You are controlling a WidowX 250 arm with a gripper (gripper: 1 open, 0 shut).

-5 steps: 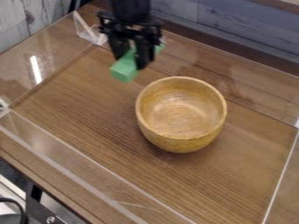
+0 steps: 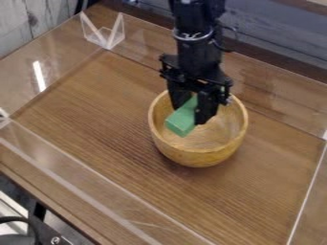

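Observation:
My black gripper (image 2: 194, 88) hangs down over a tan bowl (image 2: 198, 144) at the middle of the camera view, shut on a green block (image 2: 182, 119). The block is held tilted inside the bowl's outline; whether it touches the bottom cannot be told. The fingertips are partly hidden by the block.
The wooden table (image 2: 90, 134) is clear to the left and front of the bowl. A clear plastic piece (image 2: 105, 31) stands at the back left. A grey wall runs along the back, and the table's edge lies at lower left.
The gripper has brought the green block rightward and lower, into the bowl's outline. The bowl stays in place.

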